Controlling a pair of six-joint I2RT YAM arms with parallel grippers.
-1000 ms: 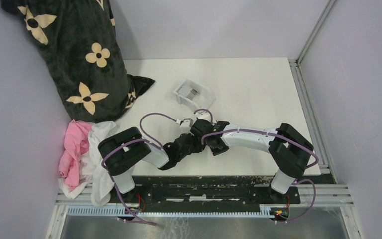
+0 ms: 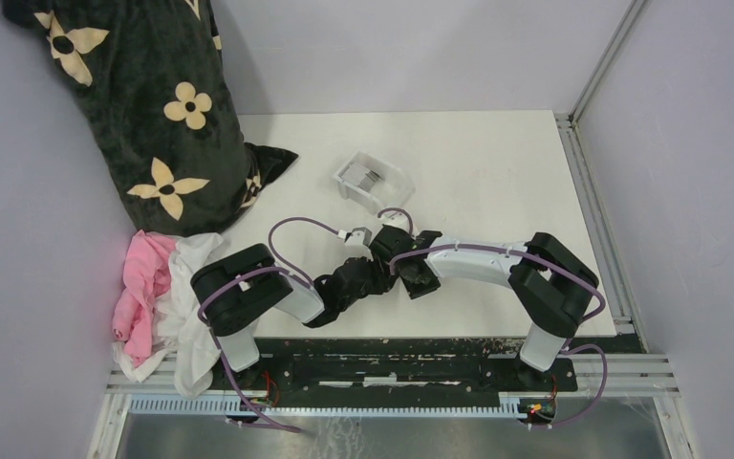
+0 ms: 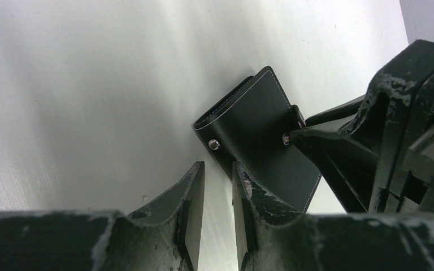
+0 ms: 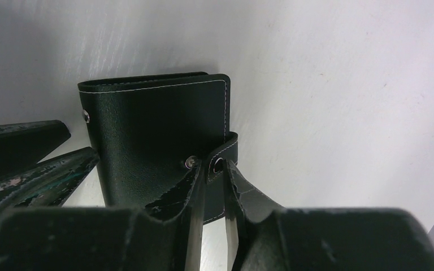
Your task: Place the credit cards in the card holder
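A black leather card holder (image 3: 257, 121) with white stitching and metal snaps lies folded on the table. Its snap strap (image 4: 226, 151) shows near the holder's right edge in the right wrist view. My right gripper is part open over that edge, its fingertips on either side of the strap's end with a gap between them. Beside the holder's opposite edge, my left gripper stands open and seems to hold nothing. From above, both arms mostly hide the holder. Grey flat pieces, possibly the cards (image 2: 367, 179), rest inside a white box (image 2: 397, 182).
The white box stands just behind the two grippers, which are very close together. A dark flowered cloth (image 2: 167, 124) and pink and white cloths (image 2: 143, 292) lie at the left. The table's right and back areas are clear.
The left arm is nearly still, and the white box has not moved.
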